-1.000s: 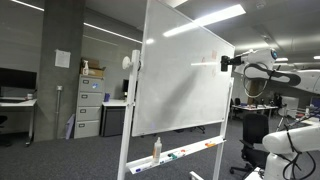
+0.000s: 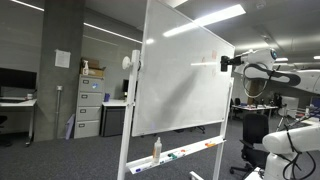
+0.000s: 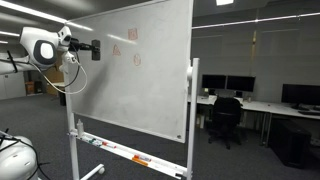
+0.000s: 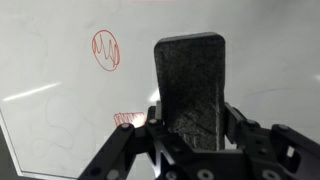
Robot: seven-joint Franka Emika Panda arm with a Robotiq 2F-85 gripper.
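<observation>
In the wrist view a dark grey eraser stands up between the fingers of my gripper, which is shut on it. Behind it is the whiteboard, with a red scribbled oval to the left of the eraser and another red hatched mark below, partly hidden by the gripper. In exterior view 2 the eraser is held at the upper left of the whiteboard, left of several faint red marks. Whether the eraser touches the board, I cannot tell.
Along the board's lower edge runs a tray with several markers and a spray bottle. A white frame post stands at the board's side. Desks with monitors and an office chair are in the background.
</observation>
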